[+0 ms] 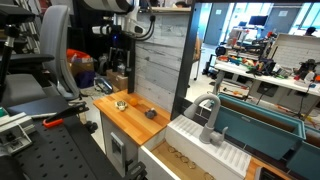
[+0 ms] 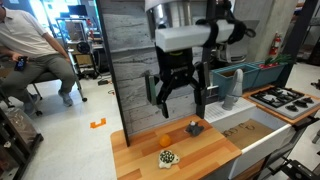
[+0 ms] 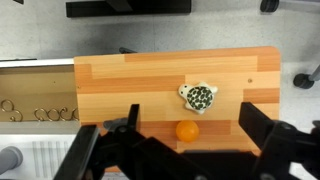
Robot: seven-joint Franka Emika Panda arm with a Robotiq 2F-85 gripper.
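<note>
A patterned turtle figure (image 3: 199, 96) with a pale head lies on the wooden counter (image 3: 130, 75), and an orange ball (image 3: 187, 131) sits close to it. A small dark grey object (image 2: 194, 128) rests on the same counter; its identity is unclear. High over the counter, my gripper (image 2: 180, 98) hangs with its fingers spread wide and nothing between them. In the wrist view the gripper's dark fingers (image 3: 133, 118) frame the turtle and ball from either side, hiding part of the counter's lower edge.
Beside the counter is an open drawer (image 1: 180, 162) holding ring-like items. A grey faucet (image 1: 210, 112) rises behind it, near a blue-green bin (image 1: 265, 122). A tall grey wood-look panel (image 1: 160, 62) backs the counter. Most of the counter's surface is bare.
</note>
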